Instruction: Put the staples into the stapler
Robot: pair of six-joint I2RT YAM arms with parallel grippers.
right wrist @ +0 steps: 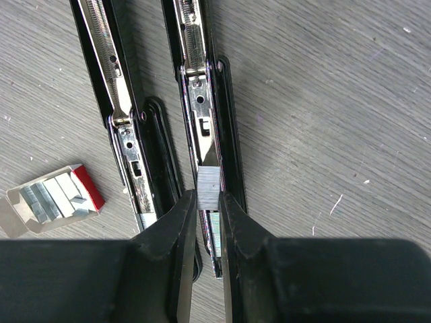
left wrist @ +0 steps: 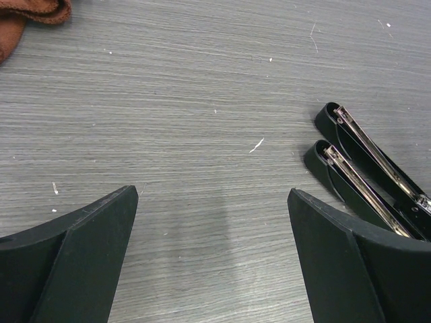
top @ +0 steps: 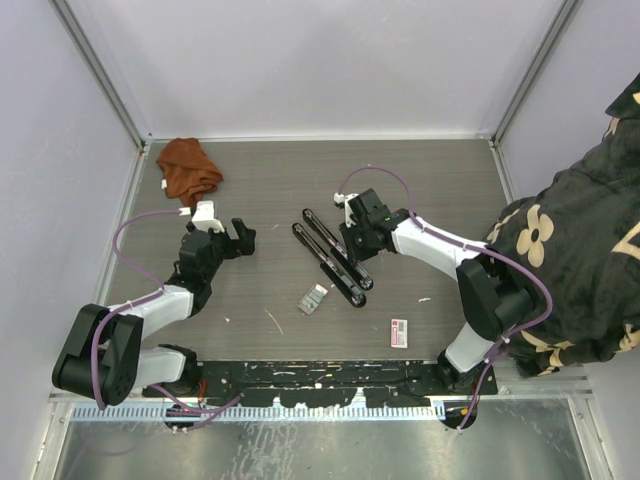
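Observation:
Two black staplers lie folded open side by side: the right-hand one and the left-hand one in the right wrist view. My right gripper is shut on a short silver strip of staples, held over the metal channel of the right-hand stapler. Whether the strip touches the channel is unclear. A paler strip shows in the channel past the fingers; a light piece shows in the other stapler's channel. My left gripper stands open and empty, left of the staplers.
An open staple box with several strips inside lies left of the staplers. Another small box rests near the front right. A brown cloth sits at the back left. Table space between the left gripper and the staplers is free.

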